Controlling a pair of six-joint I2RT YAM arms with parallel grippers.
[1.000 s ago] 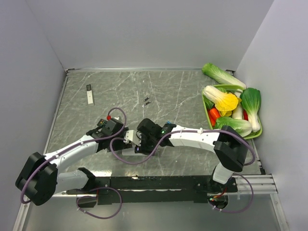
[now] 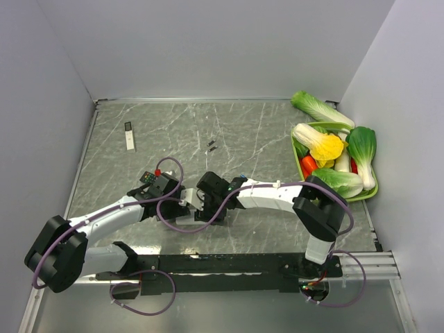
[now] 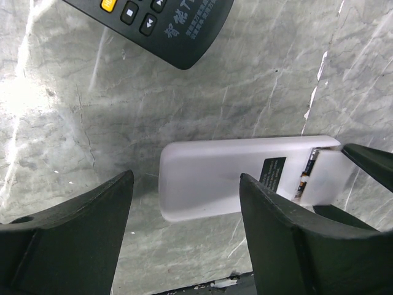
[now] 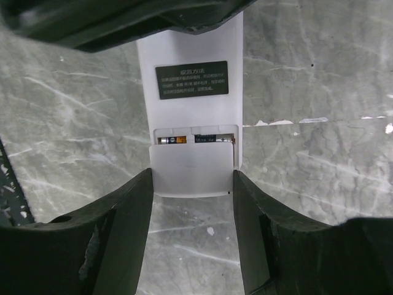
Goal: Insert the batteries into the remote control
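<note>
The white remote (image 3: 202, 166) lies back side up on the table, its dark label (image 4: 191, 80) visible. In its compartment two batteries (image 4: 214, 139) show past the edge of the loose white cover (image 4: 191, 169). My right gripper is shut on that cover by its two side edges, holding it over the lower part of the compartment. At the remote's other end, my left gripper is part open, one finger to the left of the body and the other over it. Whether either finger touches the remote, I cannot tell.
A black remote (image 3: 166, 24) lies behind the white one. Farther back are a white remote-like device (image 2: 130, 137) and small dark pieces (image 2: 211, 146). A green basket (image 2: 371, 192) of vegetables stands at the right. The back middle of the table is mostly clear.
My right arm's elbow has shifted a little to the left and its gripper slightly forward. The left arm has moved slightly to the right. The other things stay where they were.
</note>
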